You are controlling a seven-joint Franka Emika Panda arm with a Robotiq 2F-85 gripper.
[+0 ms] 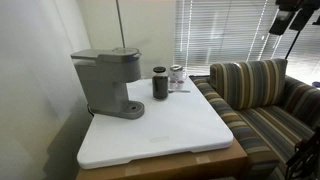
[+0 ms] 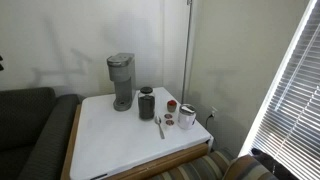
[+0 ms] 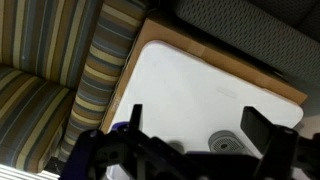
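Note:
My gripper is open above the white table (image 3: 195, 85), its dark fingers spread wide with nothing between them. In exterior view 1 the gripper (image 1: 284, 25) hangs high at the upper right, well away from everything on the table. A grey coffee maker (image 1: 115, 72) stands on the table's left part. To its right are a dark jar (image 1: 160, 84) and a pale container (image 1: 177, 74). A spoon (image 2: 159, 128) lies in front of the dark jar (image 2: 147, 103) in exterior view 2. The gripper's body partly hides the tabletop items in the wrist view.
A small reddish container (image 2: 171, 106) and the white container (image 2: 186, 117) stand near the table's right edge. Striped armchairs (image 1: 262, 105) adjoin the table, and a dark sofa (image 2: 35, 130) is left of it. Much of the tabletop's front is clear.

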